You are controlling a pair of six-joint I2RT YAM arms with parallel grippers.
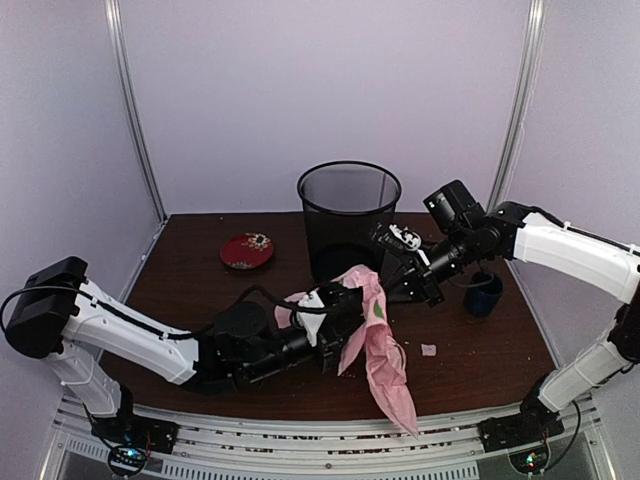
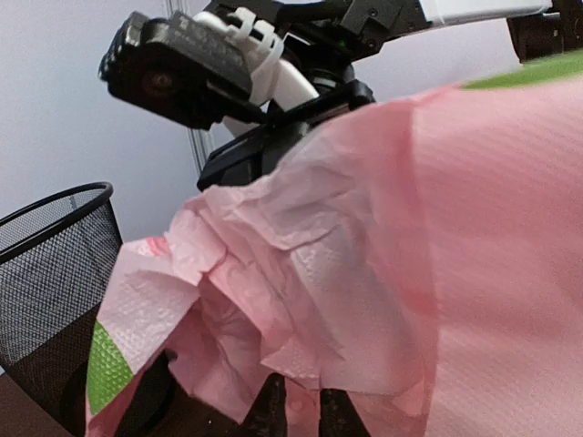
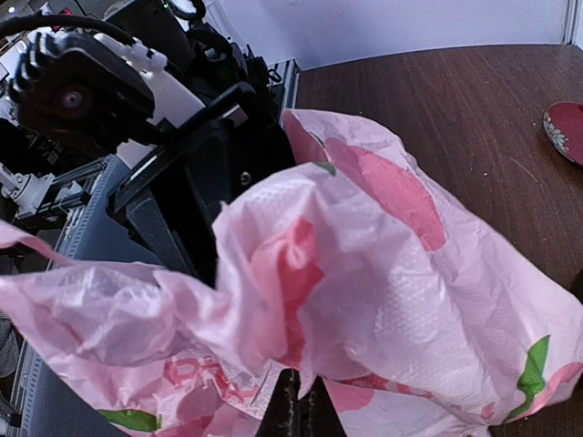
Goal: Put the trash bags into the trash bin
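Note:
A pink plastic trash bag [image 1: 386, 355] with green leaf prints hangs crumpled between my two grippers, above the front middle of the table. In the left wrist view the fingers of my left gripper stand apart, partly open, with pink film in and behind the gap. My right gripper is shut, and a fold of the bag runs down into its fingertips. The black mesh trash bin [image 1: 349, 215] stands upright just behind the grippers. No bag shows inside the bin, though its lower part is dark.
A red patterned plate [image 1: 246, 251] lies left of the bin. To the right, a dark blue cup [image 1: 483, 294] stands close by the right arm. A small pink scrap [image 1: 428, 350] rests on the table [image 1: 480, 370], whose front right is otherwise clear.

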